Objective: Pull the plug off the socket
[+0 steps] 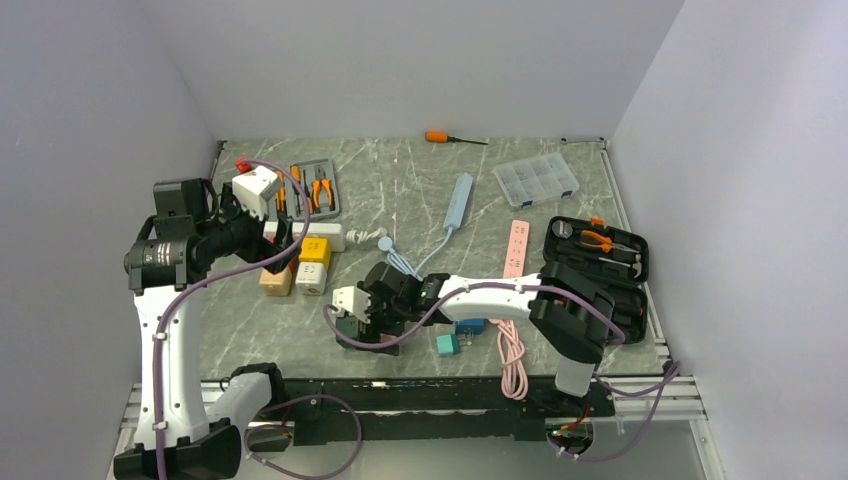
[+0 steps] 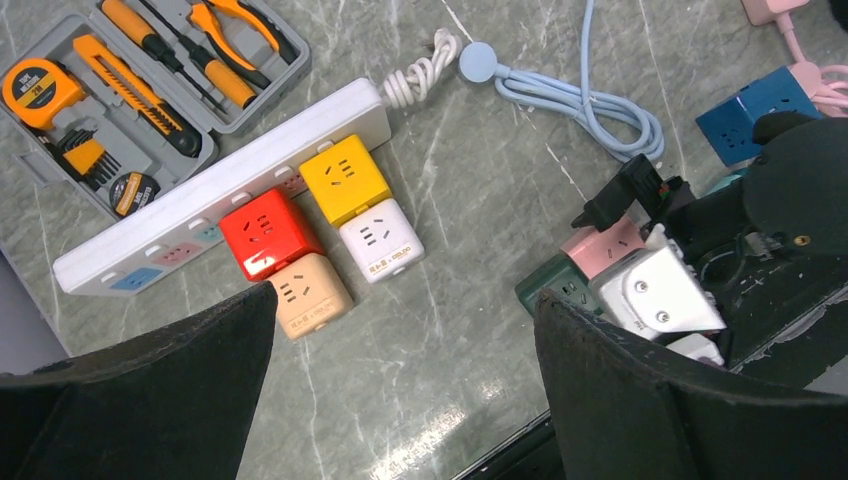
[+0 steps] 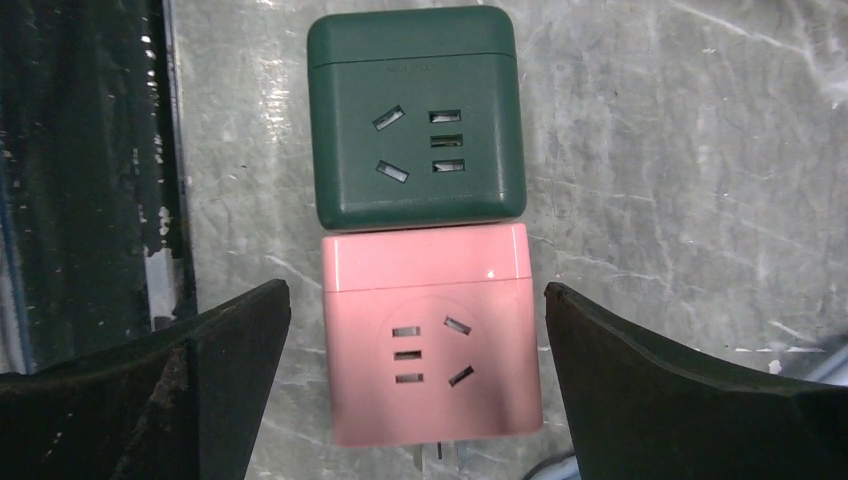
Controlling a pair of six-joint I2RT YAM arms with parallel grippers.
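In the right wrist view a pink plug cube (image 3: 435,340) lies end to end against a dark green cube (image 3: 416,120), with metal prongs showing at the pink one's near end. My right gripper is open, one finger on each side of the pink cube, with small gaps visible. To the left, my left gripper hangs open with nothing between its fingers. Beneath it, red (image 2: 270,233), yellow (image 2: 345,180), beige (image 2: 310,295) and white (image 2: 381,240) cubes stand beside the white power strip (image 2: 230,190).
Light blue (image 1: 458,202) and pink (image 1: 516,248) strips with cords lie on the table, near blue (image 1: 470,326) and teal (image 1: 447,345) cubes. A grey tool tray (image 1: 318,213), clear organizer box (image 1: 536,180) and black toolbox (image 1: 630,300) stand farther out. The table's front edge runs close to the green cube.
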